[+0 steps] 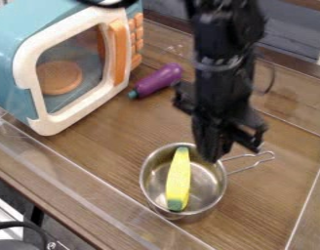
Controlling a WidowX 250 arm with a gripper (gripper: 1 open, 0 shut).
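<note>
A steel pot (211, 205) with a wire handle sits on the wooden surface, holding a yellow, elongated object (179, 180) with a green tip. My black gripper (209, 151) hangs just above the pot's back right rim, shut, with nothing visible between its fingers.
A toy microwave (46, 59) in light blue and white stands at the upper left, a purple eggplant (160, 78) beside it. Bare wood (110, 166) lies left of the pot. A wall closes off the back.
</note>
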